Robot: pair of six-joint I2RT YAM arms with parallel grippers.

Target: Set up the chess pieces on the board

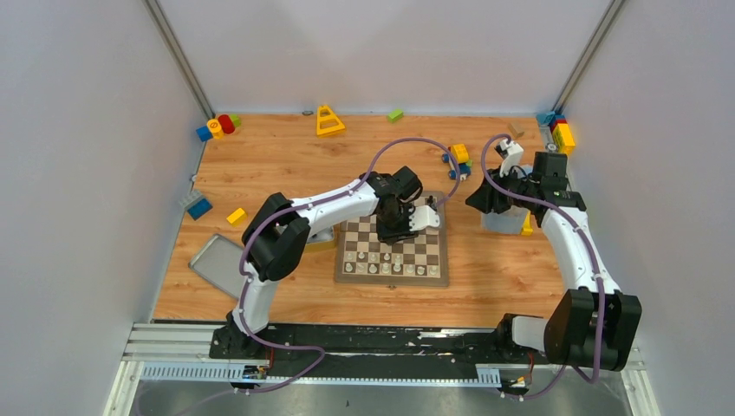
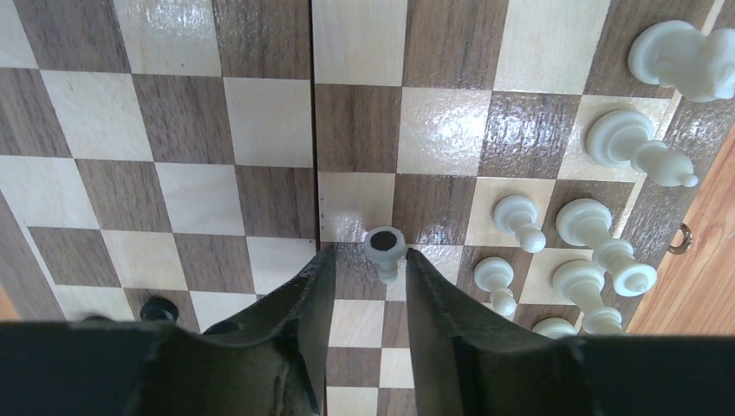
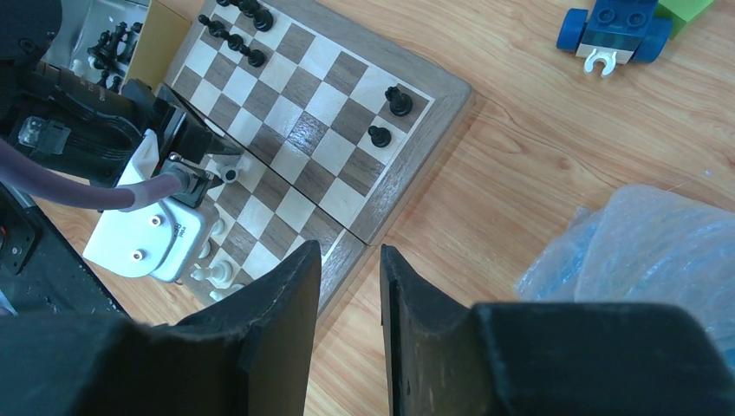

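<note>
My left gripper is over the chessboard [image 1: 390, 269], its fingers parted around a small white piece [image 2: 384, 246] mid-board, its dark base showing; whether they touch it is unclear. Other white pieces, such as a pawn [image 2: 520, 221], line one side in the left wrist view. Black pieces [image 3: 400, 101] stand on the far half in the right wrist view. My right gripper is off the board's right side, open a little with nothing between its fingers.
A box of loose black pieces [image 3: 108, 48] lies left of the board. A plastic bag [image 3: 624, 251] lies to the right, a toy vehicle [image 3: 613, 30] behind it. An empty tray [image 1: 217, 264] sits front left.
</note>
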